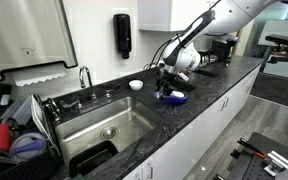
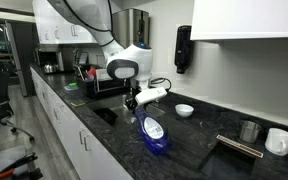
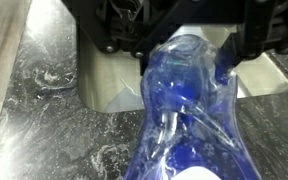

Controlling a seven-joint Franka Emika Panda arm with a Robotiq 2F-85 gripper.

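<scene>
A clear blue bottle-like object (image 3: 189, 110) fills the middle of the wrist view, and my gripper is shut on its narrower end. Dark fingers (image 3: 230, 62) stand to either side of it. In exterior view 2 my gripper (image 2: 136, 103) is above the counter, at the upper end of a blue shape (image 2: 156, 145) with a white patch. That blue and white shape (image 1: 175, 97) also shows beneath the gripper (image 1: 166, 87) in exterior view 1, beside the sink. Whether it is all one object or a bottle over a dish, I cannot tell.
The steel sink (image 1: 123, 114) lies beside the gripper, with a faucet (image 1: 85, 77) behind. A white bowl (image 2: 184, 110) stands near the wall. A dish rack (image 1: 34, 145) sits on the sink's far side. A black tray with a wooden edge lies on the dark counter (image 2: 194, 150) in front of the mugs (image 2: 278, 141).
</scene>
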